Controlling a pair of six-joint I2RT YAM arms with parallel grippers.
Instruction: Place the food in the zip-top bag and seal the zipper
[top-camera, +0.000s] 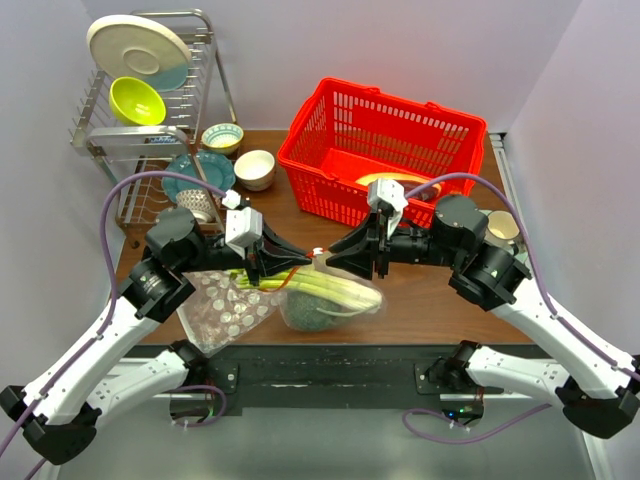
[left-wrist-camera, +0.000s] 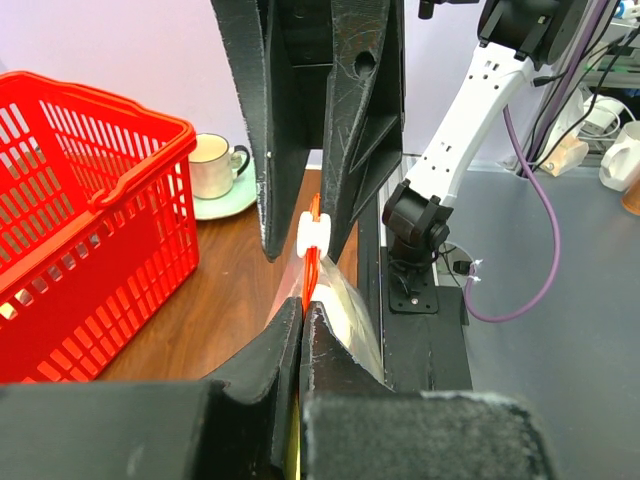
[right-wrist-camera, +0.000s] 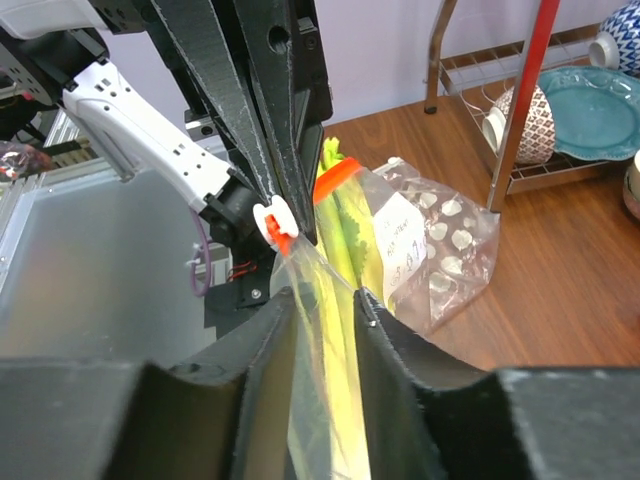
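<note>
A clear zip top bag (top-camera: 300, 318) lies near the table's front edge, with pale green celery (top-camera: 335, 287) and a dark green food item (top-camera: 310, 312) in it. Its orange zipper strip (left-wrist-camera: 310, 275) is pinched at one end by my left gripper, which is shut. Just past those fingertips sits the white slider (left-wrist-camera: 314, 233). My right gripper faces it with fingers part open; in the left wrist view its fingers (left-wrist-camera: 355, 110) stand apart above and around the slider. Clear plastic shows between them in the right wrist view.
A red basket (top-camera: 380, 150) with some food in it stands behind the grippers. A dish rack (top-camera: 165, 110) and a white bowl (top-camera: 255, 170) are at the left, a cup (top-camera: 502, 228) at the right. Bare table (top-camera: 450, 310) lies at front right.
</note>
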